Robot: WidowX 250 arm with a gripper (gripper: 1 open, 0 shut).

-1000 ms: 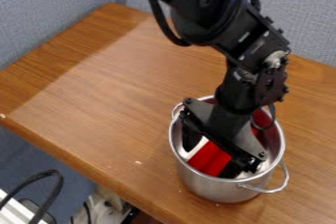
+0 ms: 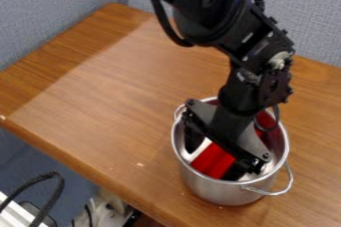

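Observation:
A steel pot [image 2: 225,190] with wire handles stands near the front right of the wooden table. My black gripper [image 2: 224,138] reaches down inside it, open, its fingers spread over the contents. A red object with white parts [image 2: 214,158] lies in the pot beneath the gripper, and more red shows at the back right of the pot, partly hidden by the arm.
The wooden table [image 2: 94,87] is clear to the left and back. Grey padded walls stand behind it. Beyond the table's near left edge are black cables and white items below.

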